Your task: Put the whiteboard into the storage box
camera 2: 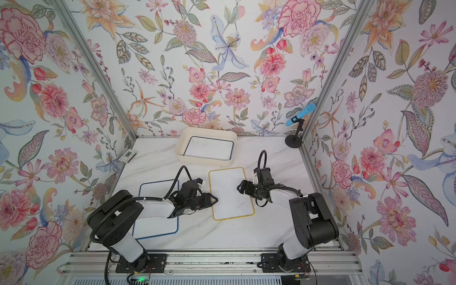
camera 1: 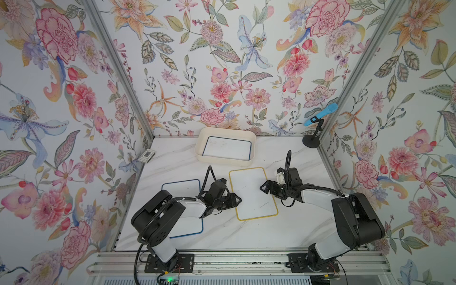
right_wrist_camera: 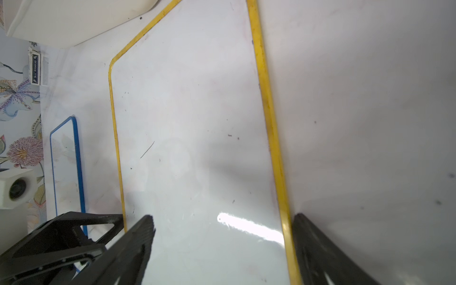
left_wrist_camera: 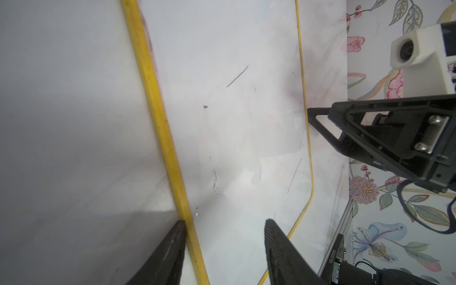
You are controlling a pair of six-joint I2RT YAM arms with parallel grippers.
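A yellow-edged whiteboard [camera 1: 253, 192] lies flat on the table, slightly turned, with my left gripper [camera 1: 233, 200] at its left edge and my right gripper [camera 1: 267, 187] at its right edge. In both wrist views the fingers stand apart astride or against the yellow edges, the board between them not lifted. Behind it, the cream storage box [camera 1: 225, 161] holds a blue-edged whiteboard [camera 1: 227, 147]. Another blue-edged whiteboard [camera 2: 156, 225] lies at the left, partly hidden under my left arm.
A blue microphone on a black stand [camera 1: 311, 140] stands at the back right. A small light object [camera 1: 146, 154] lies by the left wall. The table is clear at the far right and back left.
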